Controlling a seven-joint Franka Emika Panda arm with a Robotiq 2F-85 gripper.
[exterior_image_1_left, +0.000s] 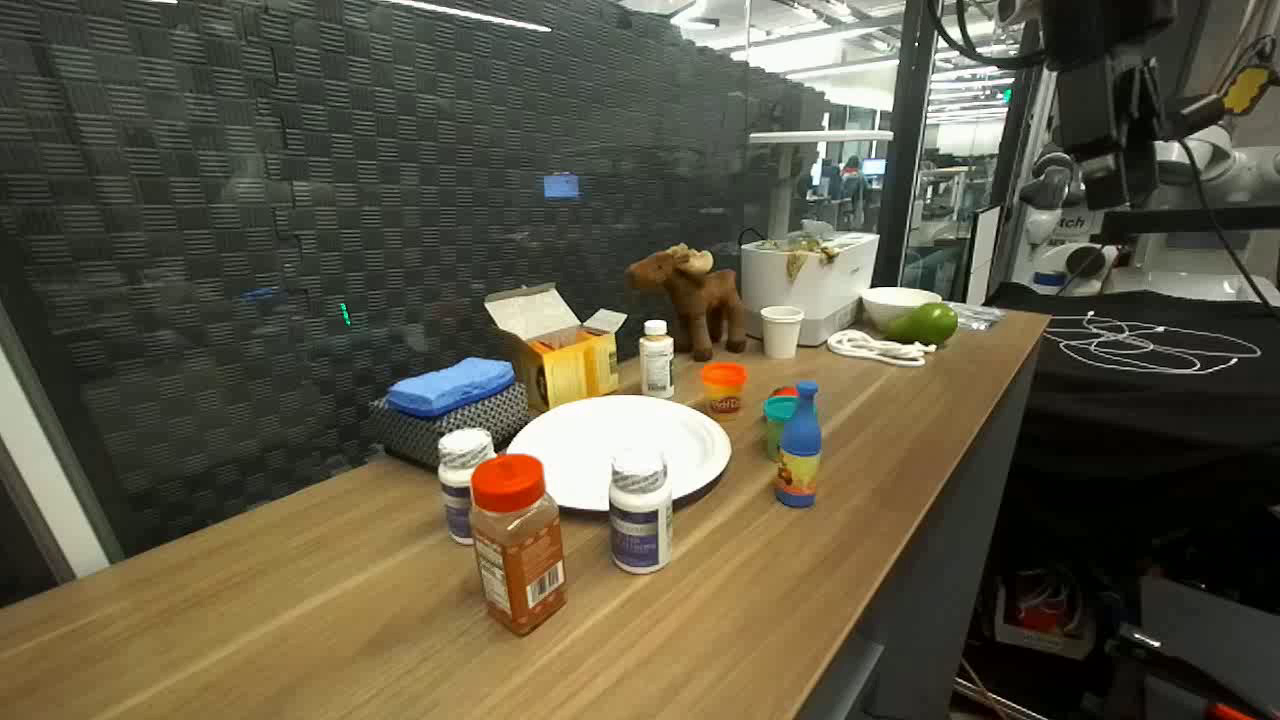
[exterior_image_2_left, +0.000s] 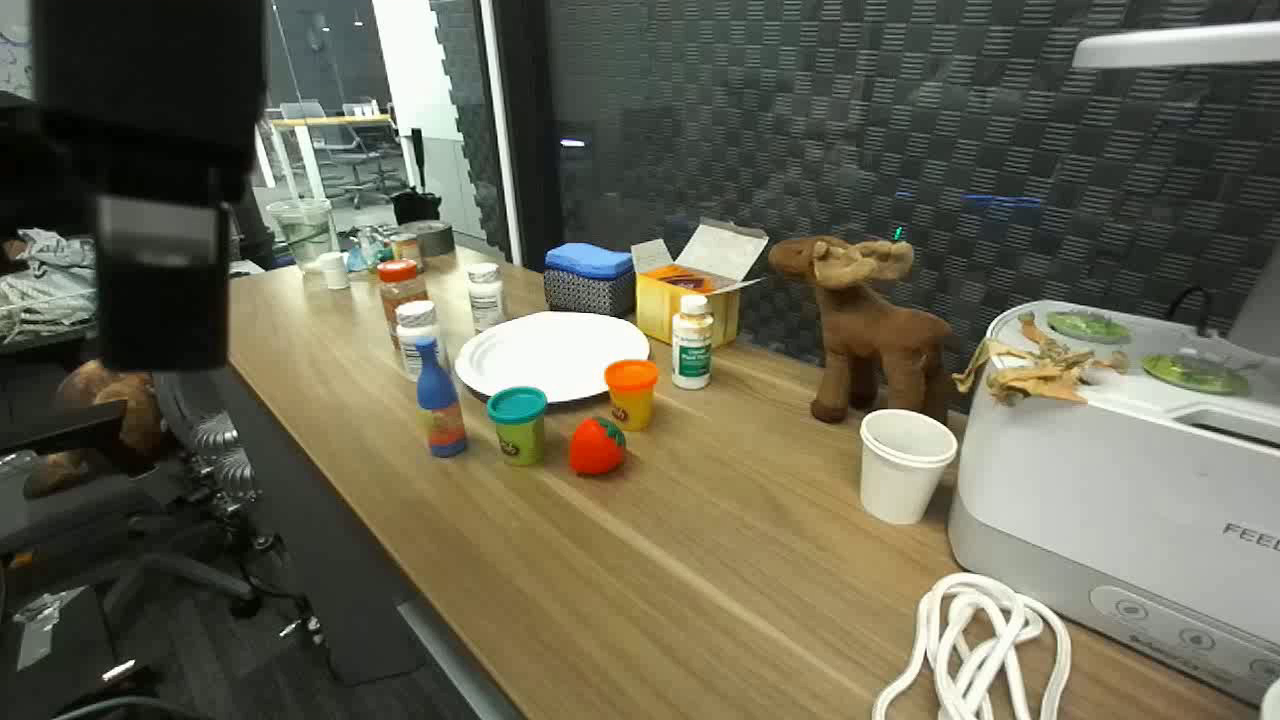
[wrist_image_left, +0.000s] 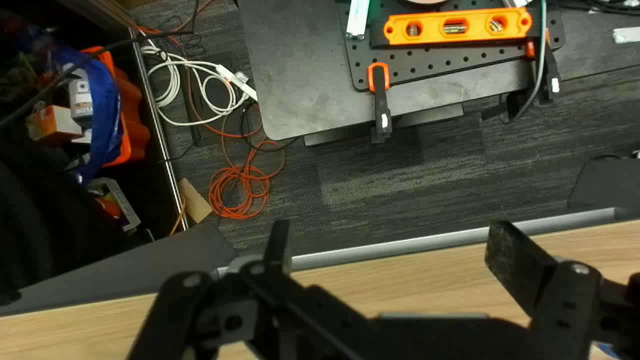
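Observation:
In the wrist view my gripper stands open, its two dark fingers wide apart with nothing between them. It looks down past the wooden table's (wrist_image_left: 360, 282) edge toward the floor. Exterior view 1 has part of the dark arm (exterior_image_1_left: 1098, 108) high at the right, clear of everything on the table. On the tabletop are a white plate (exterior_image_1_left: 588, 444), a spice jar with a red lid (exterior_image_1_left: 522, 552), white pill bottles such as the near one (exterior_image_1_left: 639, 516), a blue bottle (exterior_image_1_left: 799, 450), an orange-lidded tub (exterior_image_2_left: 631, 396), a teal-lidded tub (exterior_image_2_left: 518, 430) and a red strawberry-like toy (exterior_image_2_left: 596, 446).
A yellow open box (exterior_image_2_left: 678, 300), a brown moose toy (exterior_image_2_left: 870, 318), paper cups (exterior_image_2_left: 906, 468) and a white appliance (exterior_image_2_left: 1116, 480) line the back. White cord (exterior_image_2_left: 978, 642) lies before the appliance. The table's front middle (exterior_image_2_left: 672, 576) is bare. A black workbench (wrist_image_left: 312, 72) stands across the floor gap.

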